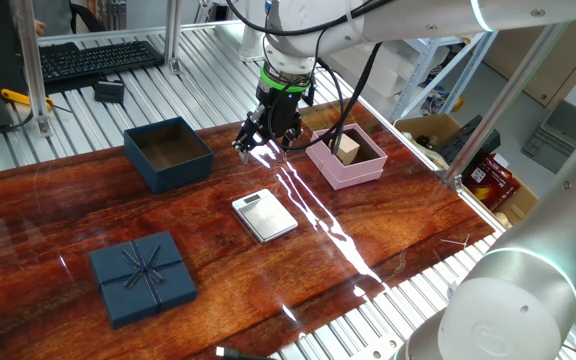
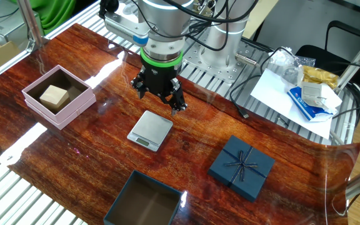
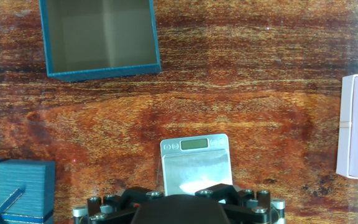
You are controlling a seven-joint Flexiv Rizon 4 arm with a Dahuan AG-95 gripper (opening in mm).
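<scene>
My gripper (image 2: 159, 102) hangs above the table with its fingers spread wide, open and empty. A silver scale (image 2: 150, 130) lies flat on the table below it, its plate bare; in the wrist view the hand covers the near part of the scale (image 3: 197, 169). To one side, the pink box (image 1: 351, 176) is lidless and has a light wooden block (image 1: 347, 150) inside. An open dark blue box (image 1: 168, 156) looks empty. The closed-looking blue lid or box with a ribbon bow (image 1: 144, 277) rests apart from it on the table.
Bare glossy wood-patterned tabletop (image 1: 58, 215) separates the boxes and the scale. A keyboard (image 1: 100, 61) lies beyond the table's far edge in exterior view 1. White paper with small packets, including a blue pack (image 2: 307, 105), sits beside the arm's base.
</scene>
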